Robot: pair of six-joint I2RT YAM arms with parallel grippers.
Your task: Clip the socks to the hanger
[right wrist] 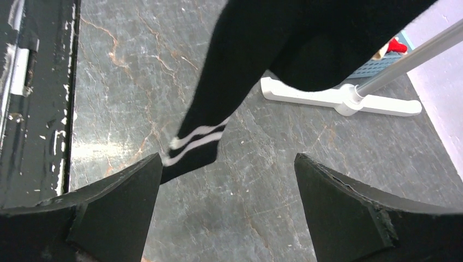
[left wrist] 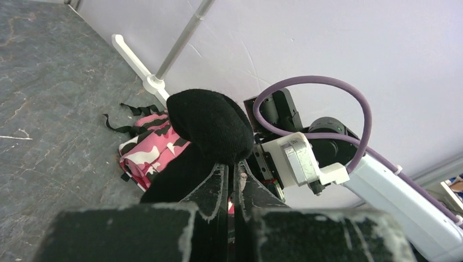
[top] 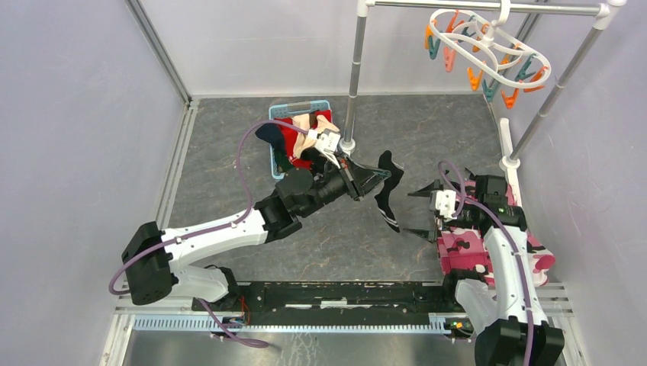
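Observation:
A black sock (top: pixel 386 192) with pale stripes at its cuff hangs in the air, pinched by my left gripper (top: pixel 387 175). In the left wrist view the fingertips close on the black knit (left wrist: pixel 210 123), which bulges above them. My right gripper (top: pixel 418 212) stands open to the right of the sock, apart from it. Through the right wrist view the striped cuff (right wrist: pixel 196 142) hangs beyond the spread fingers (right wrist: pixel 349 202), with nothing between them. The white hanger (top: pixel 492 46) with orange, pink and teal clips hangs from the rack at the top right; no sock shows on it.
A blue basket (top: pixel 272 164) of socks stands at the back left, beside the rack's pole (top: pixel 357 69). A pink patterned bag (top: pixel 461 248) lies under my right arm. Grey floor (top: pixel 336 244) is clear between the arms.

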